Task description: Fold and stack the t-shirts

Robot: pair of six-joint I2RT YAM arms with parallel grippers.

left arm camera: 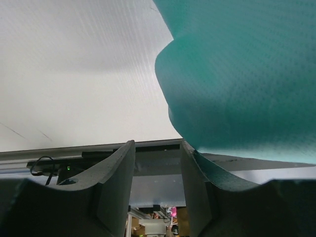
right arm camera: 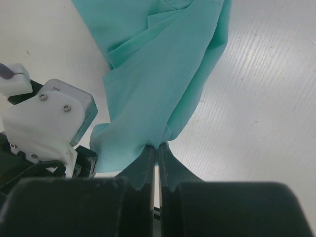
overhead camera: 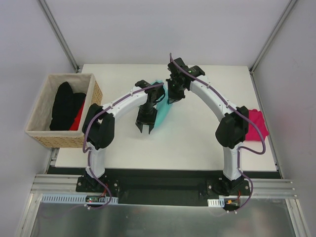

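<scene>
A teal t-shirt point(overhead camera: 162, 113) hangs bunched over the middle of the table, partly hidden by both arms in the top view. My right gripper is shut on a gathered edge of it, and the cloth point(right arm camera: 153, 89) drapes away from the fingertips. Open and pointing toward the table's front, my left gripper point(overhead camera: 144, 129) is beside the shirt's lower left side. In the left wrist view the teal fabric point(left arm camera: 237, 89) fills the right side, close to one finger, with no cloth between the fingers. At the table's right edge lies a folded red shirt point(overhead camera: 256, 125).
A wicker basket point(overhead camera: 59, 140) with black point(overhead camera: 63, 106) and red clothes stands at the left. White table point(overhead camera: 197, 143) lies bare at the front and between the teal and red shirts.
</scene>
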